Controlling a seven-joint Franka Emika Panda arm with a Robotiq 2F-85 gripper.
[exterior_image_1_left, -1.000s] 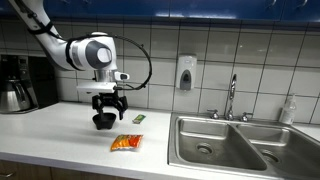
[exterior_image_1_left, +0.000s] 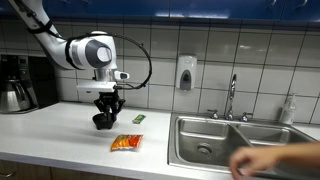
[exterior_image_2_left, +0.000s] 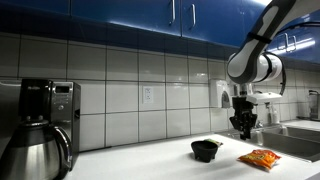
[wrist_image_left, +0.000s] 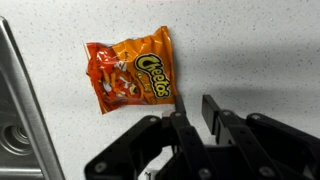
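Observation:
My gripper hangs above the counter with its fingers part open and nothing visible between the fingers. In exterior view 1 the gripper (exterior_image_1_left: 113, 106) is in front of the black bowl (exterior_image_1_left: 101, 121) and partly overlaps it. From exterior view 2, the gripper (exterior_image_2_left: 244, 127) is seen up in the air, to the right of the bowl (exterior_image_2_left: 205, 151). An orange Cheetos bag (wrist_image_left: 133, 72) lies flat on the counter, left of my fingertips in the wrist view. That bag (exterior_image_1_left: 127, 142) is on the counter's front part in exterior view 1.
A small green packet (exterior_image_1_left: 139, 120) lies toward the back. The steel sink (exterior_image_1_left: 204, 145) is on the right, with a person's arm (exterior_image_1_left: 280, 158) reaching in before it. A coffee maker (exterior_image_2_left: 40, 135) stands at the far left. Much of the white counter (exterior_image_2_left: 130, 165) is bare.
A person's arm and hand have come into exterior view 1 at the lower right. The bag and bowl have stayed in place, and my arm has hardly moved.

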